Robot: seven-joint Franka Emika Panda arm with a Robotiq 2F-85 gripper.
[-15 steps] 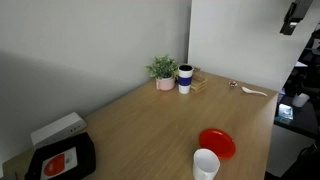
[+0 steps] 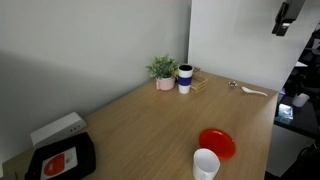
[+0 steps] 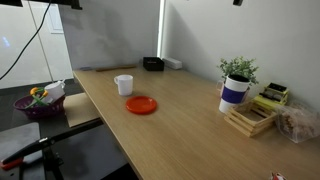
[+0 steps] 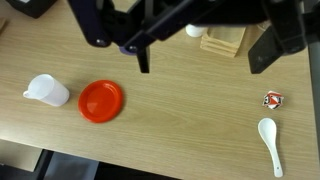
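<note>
My gripper hangs high above the table, its two fingers wide apart and nothing held between them. In exterior view 1 the gripper shows at the upper right. A red plate lies flat on the table, with a white mug upright beside it. The wrist view shows the same plate and mug below and left of the fingers. A white spoon and a small red-and-white object lie to the right.
At the wall stand a white-and-blue cup, a potted plant and a wooden crate. A clear bag lies near them. A black case occupies the opposite end. The table's middle is bare.
My gripper has shifted slightly to the left in exterior view 1. The objects on the table have stayed where they were.
</note>
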